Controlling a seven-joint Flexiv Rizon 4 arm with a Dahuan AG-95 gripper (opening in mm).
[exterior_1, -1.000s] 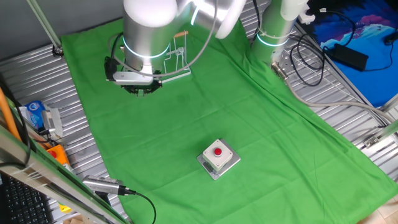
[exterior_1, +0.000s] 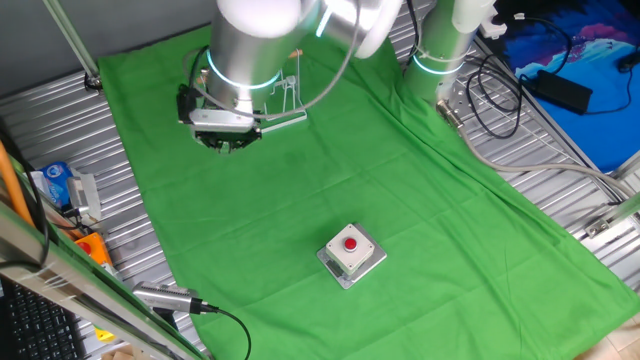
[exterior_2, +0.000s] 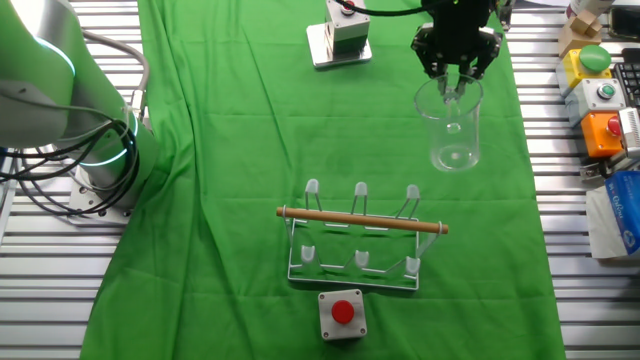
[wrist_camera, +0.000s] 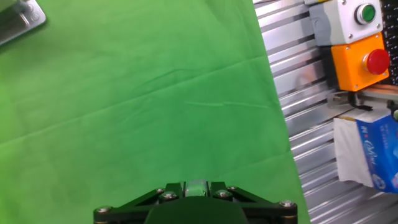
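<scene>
A clear cup (exterior_2: 453, 135) hangs below my gripper (exterior_2: 453, 85) in exterior view 2, its wide rim towards the fingers. My gripper appears shut on the cup's rim or wall. In the wrist view the fingers (wrist_camera: 222, 193) stand close together with a small pale, glassy piece between them; the rest of the cup is not distinguishable there. A white wire rack (exterior_2: 355, 283) with a wooden bar (exterior_2: 362, 218) stands on the green cloth (exterior_2: 240, 210), apart from the cup. In exterior view 1 the arm partly covers the rack (exterior_1: 291, 100).
One red-button box (exterior_1: 350, 245) sits on a metal plate; another red-button box (exterior_2: 342, 315) stands close to the rack. Colored switch boxes (wrist_camera: 357, 62) and a blue-and-white tissue pack (wrist_camera: 379, 149) lie beyond the cloth edge. Much of the cloth is bare.
Over the last second, my arm and gripper have shifted slightly to the right in exterior view 1. The red-button box on its plate has stayed put.
</scene>
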